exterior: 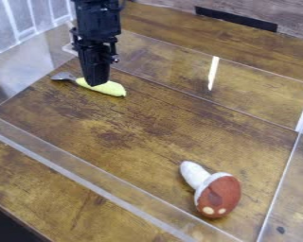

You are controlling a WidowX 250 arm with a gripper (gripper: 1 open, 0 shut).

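Note:
My black gripper (98, 77) hangs at the upper left, shut, with its tip just over a pale yellow-green object (106, 89) that has a thin grey end pointing left; whether they touch I cannot tell. At the lower right lies a toy mushroom (218, 194) with a red-brown spotted cap and a white stem.
A wooden surface (129, 142) is bordered by clear plastic walls (65, 172) on its sides. The middle of the enclosed area is clear. A thin white upright strip (214, 72) stands at the back right.

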